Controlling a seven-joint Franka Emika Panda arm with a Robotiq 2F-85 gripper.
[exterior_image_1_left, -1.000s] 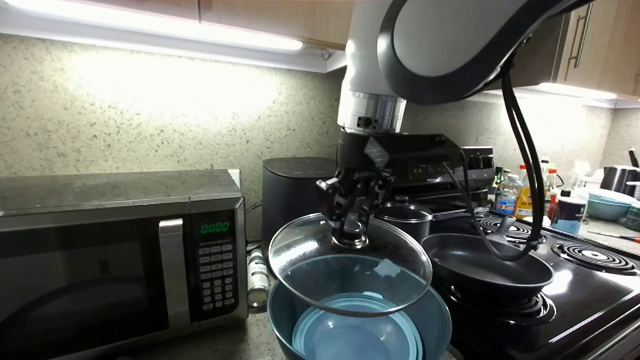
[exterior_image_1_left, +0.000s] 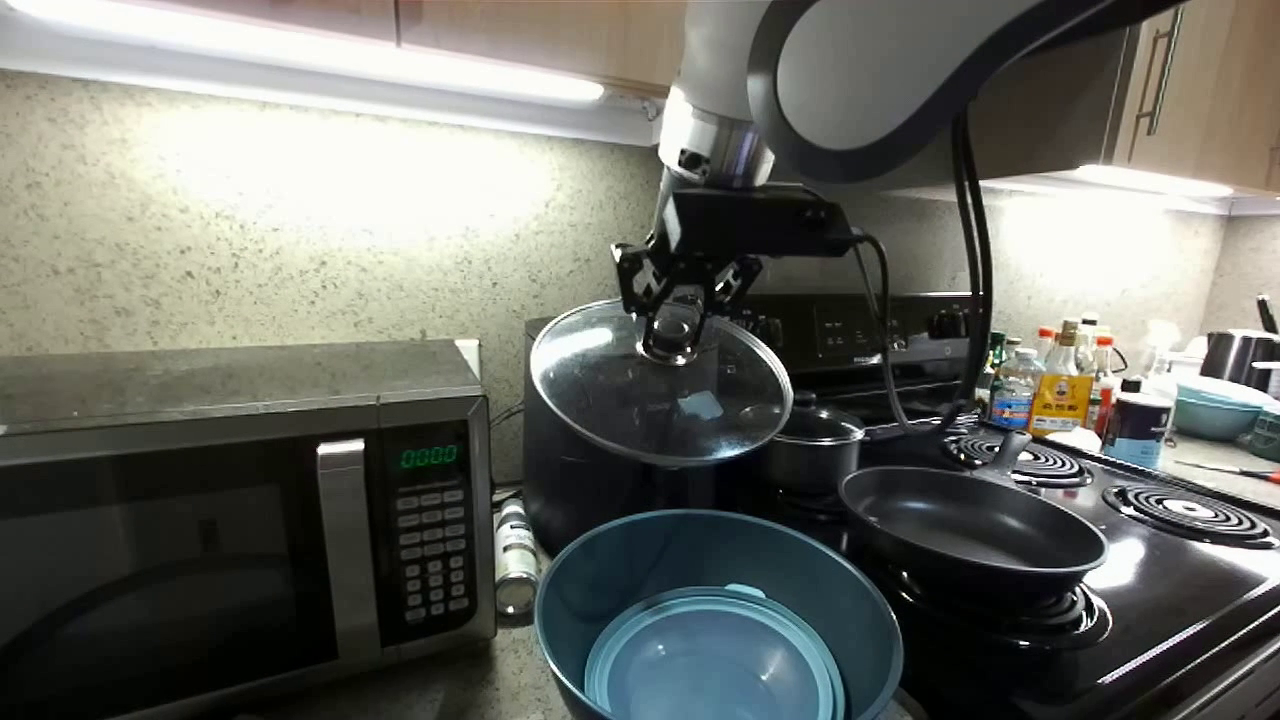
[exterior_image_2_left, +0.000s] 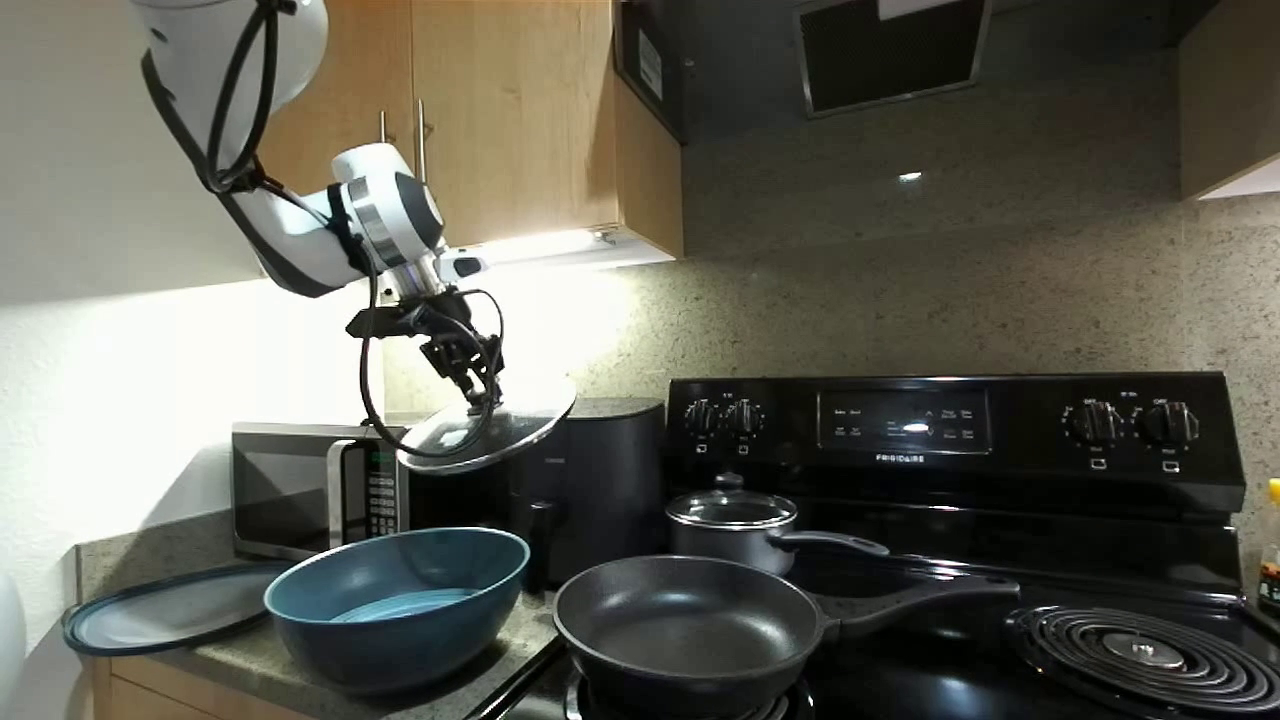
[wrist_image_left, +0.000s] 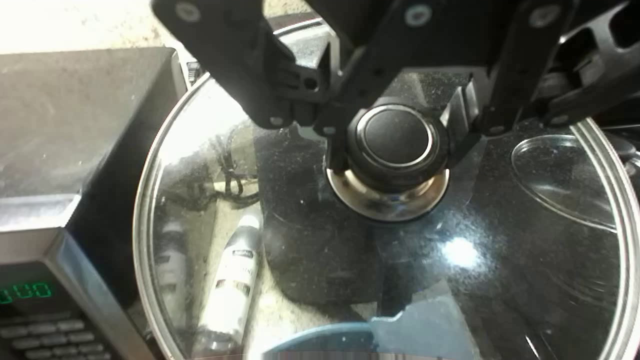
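A round glass lid (exterior_image_1_left: 624, 402) with a metal rim hangs in the air, tilted, below my gripper (exterior_image_1_left: 674, 314). My gripper is shut on the lid's black knob (wrist_image_left: 397, 139), a finger on each side of it. In exterior view 2 the lid (exterior_image_2_left: 522, 420) is held above and behind the large blue bowl (exterior_image_2_left: 396, 636), apart from it. Inside that bowl (exterior_image_1_left: 882, 624) lies a smaller light-blue round piece (exterior_image_1_left: 720, 660). On the front stove burner sits an uncovered black frying pan (exterior_image_2_left: 690, 624).
A microwave (exterior_image_1_left: 240, 516) stands left of the lid. Behind it is a tall black appliance (exterior_image_2_left: 606, 480). A lidded saucepan (exterior_image_2_left: 732, 528) occupies the back burner. A bottle (exterior_image_1_left: 516, 564) lies by the microwave, and a flat oval lid (exterior_image_2_left: 180, 606) rests on the counter.
The lid has risen and moved back, away from over the blue bowl toward the black appliance, still in my gripper. The bowl and pan have not moved.
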